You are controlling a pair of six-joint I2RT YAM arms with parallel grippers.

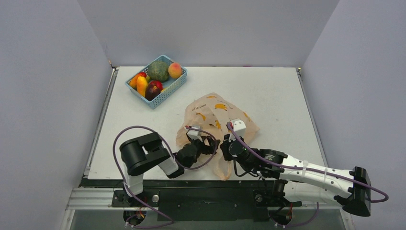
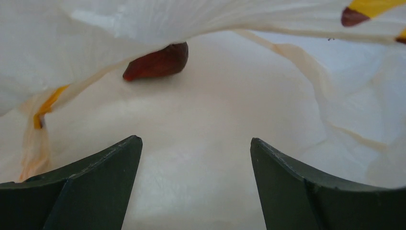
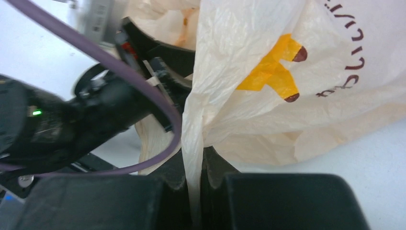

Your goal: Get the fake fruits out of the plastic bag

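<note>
A thin beige plastic bag (image 1: 210, 108) with a banana print lies mid-table, its near side lifted. My right gripper is shut on a gathered fold of the bag, which rises between its fingers. At the bag's mouth, my left gripper (image 1: 214, 146) reaches in; in the left wrist view its fingers (image 2: 100, 179) stand apart, with only pale plastic behind the gap. Deeper inside the bag lies a dark red fruit (image 2: 160, 62), partly covered by a fold of the upper layer and clear of the left fingers. Anything else in the bag is hidden.
A blue basket (image 1: 168, 95) at the back left holds several fake fruits, among them a green one, a peach and a dark purple one. The right edge of the white table (image 1: 280, 110) is bare. Both grippers are close together at the bag.
</note>
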